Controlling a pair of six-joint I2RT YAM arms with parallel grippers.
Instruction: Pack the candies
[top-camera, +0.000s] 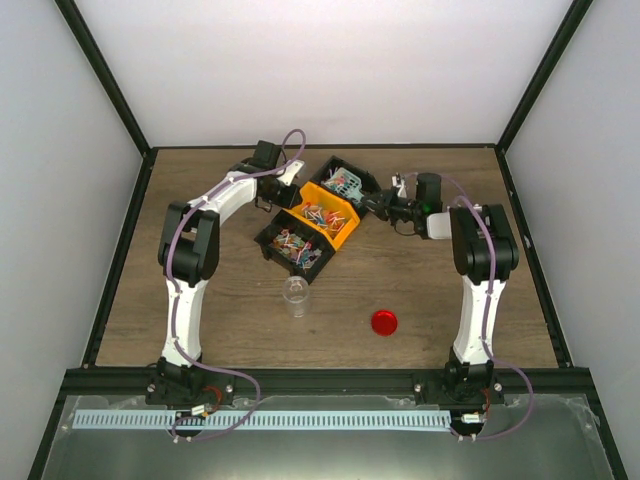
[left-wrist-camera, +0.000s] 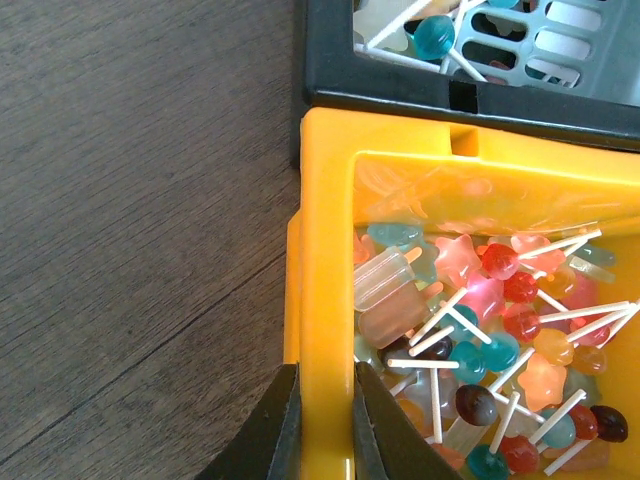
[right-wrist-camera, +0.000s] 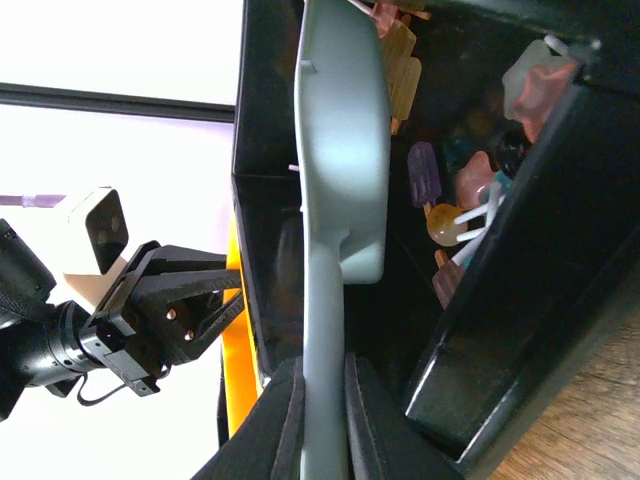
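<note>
My left gripper is shut on the near rim of the yellow bin (left-wrist-camera: 328, 250), which is full of lollipops and gummy candies (left-wrist-camera: 480, 350). A pale grey-blue slotted scoop (right-wrist-camera: 345, 150) has its handle between the fingers of my right gripper. Its head is inside the far black bin (right-wrist-camera: 500, 290), with candies (right-wrist-camera: 470, 210) lying beside it. In the top view the second black bin (top-camera: 262, 240) holds more candies, nearest the front. A clear jar (top-camera: 296, 296) stands open-looking in front of the bins, and a red lid (top-camera: 384, 322) lies to its right.
The three bins stand in a diagonal row, touching or nearly so. Bare wooden table (top-camera: 420, 280) lies free on the right. The left arm (right-wrist-camera: 150, 310) reaches close to the bins, opposite my right gripper.
</note>
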